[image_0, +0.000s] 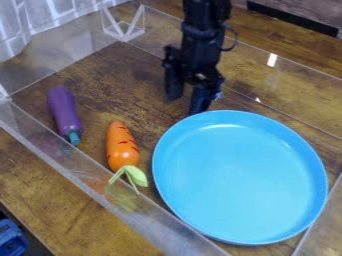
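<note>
A dark robot gripper (191, 81) hangs from the arm at the top centre, low over the wooden surface just behind a large blue plate (238, 176). Its two fingers are open, with nothing between them. An orange toy carrot (122, 146) with a pale green top lies left of the plate. A purple toy eggplant (64, 110) with a green end lies further left.
Clear plastic walls surround the work area (107, 70), with bare wood at the back right and back left. A blue object (8, 238) sits outside at the bottom left.
</note>
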